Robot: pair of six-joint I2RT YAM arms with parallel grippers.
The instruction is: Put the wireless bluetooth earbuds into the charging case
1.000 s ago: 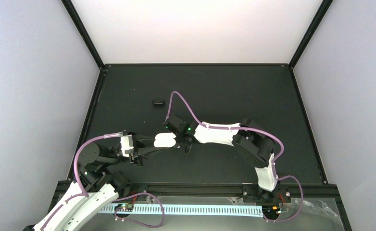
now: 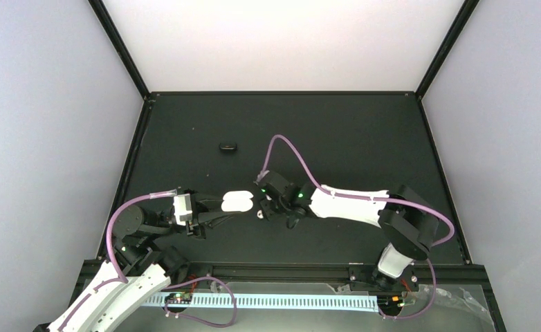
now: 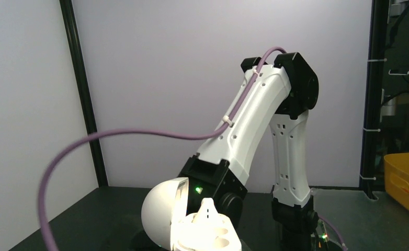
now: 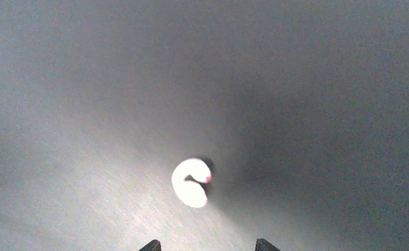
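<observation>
The white charging case (image 2: pixel 237 201) hangs in the middle of the top view with my left gripper (image 2: pixel 229 209) shut on it. In the left wrist view the lid (image 3: pixel 159 213) of the case is up, and a base with round hollows (image 3: pixel 219 242) shows at the bottom edge. One white earbud (image 4: pixel 190 184), with a small pink spot, lies on the dark table in the right wrist view; from the top that earbud (image 2: pixel 260 214) peeks out beside my right gripper (image 2: pixel 263 207). The right gripper is open above the table, its fingertips (image 4: pixel 151 246) at the lower edge of its view, apart from the earbud.
A small black object (image 2: pixel 227 147) rests on the table behind the case. My right arm (image 3: pixel 259 104) stands close beside the case, its purple cable (image 2: pixel 292 149) arching up. The back and right of the table (image 2: pixel 344 131) are clear.
The right gripper has moved away from the case to the right and a little toward the front, bringing the white earbud into the top view. The left arm and the case stay still.
</observation>
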